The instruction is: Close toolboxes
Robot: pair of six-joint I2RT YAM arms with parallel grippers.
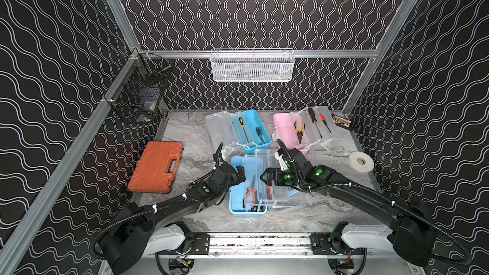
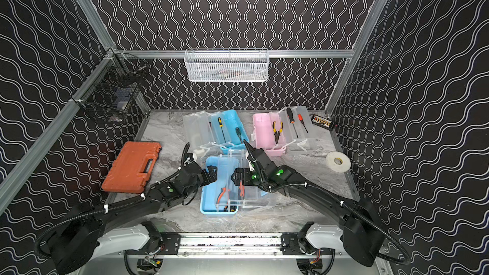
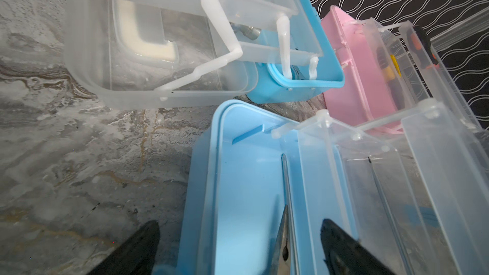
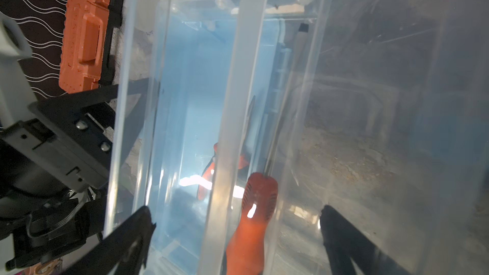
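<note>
The front blue toolbox (image 1: pixel 239 165) is open. Its clear lid and tray (image 1: pixel 277 205) stand over its right side, partly raised toward the base. Red-handled pliers (image 1: pixel 249 196) lie in the base, and a red screwdriver (image 4: pixel 254 214) lies in the clear tray. My right gripper (image 1: pixel 264 175), open, is at the raised clear lid; whether it touches is unclear. Open and empty, my left gripper is at the base's left wall. Behind stand an open blue toolbox (image 1: pixel 260 122) with its lid to the left and an open pink toolbox (image 1: pixel 284 124) with its lid to the right.
An orange case (image 1: pixel 152 168) lies at the left, and a white tape roll (image 1: pixel 352 162) at the right beside a small box of bits (image 1: pixel 342 121). A white mesh basket (image 1: pixel 252 66) hangs at the back. Marble tabletop is bare between the orange case and the toolboxes.
</note>
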